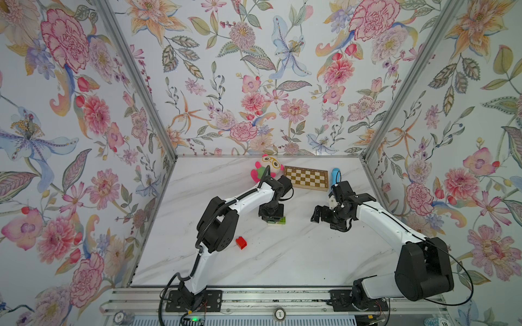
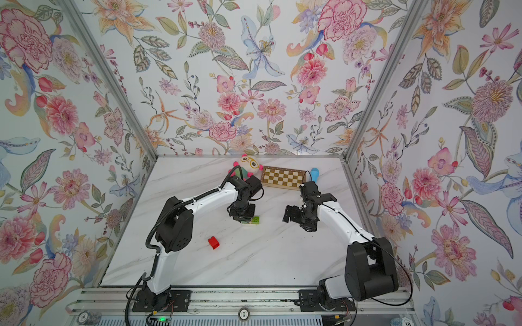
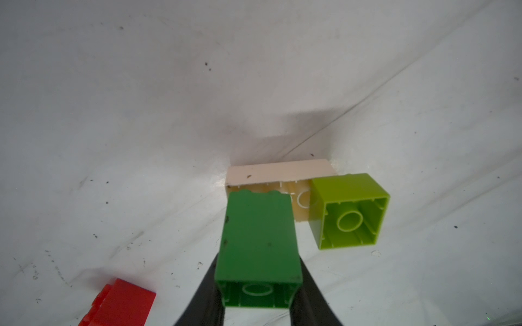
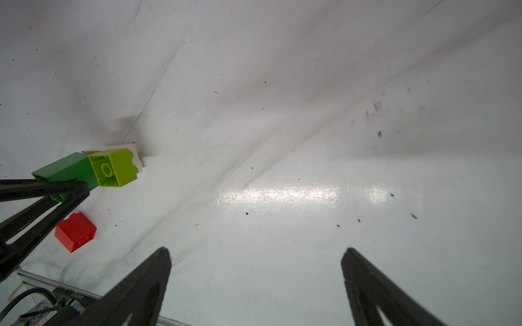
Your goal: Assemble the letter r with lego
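Observation:
In the left wrist view my left gripper is shut on a dark green brick (image 3: 258,233). That brick overlaps the left part of a beige brick (image 3: 280,172); whether the two touch is unclear. A lime green brick (image 3: 350,187) stands beside the dark green one, over the right end of the beige brick, its hollow side facing the camera. Apart from these, a red brick (image 3: 122,304) lies on the table at lower left. My right gripper stands open with nothing between its fingers, over bare table to the right of the bricks.
At the back are a pink and green plush toy (image 1: 266,167), a wooden checkered board (image 1: 306,178) and a blue object (image 1: 335,175) behind the right arm. Bare table lies between the two grippers and along the front.

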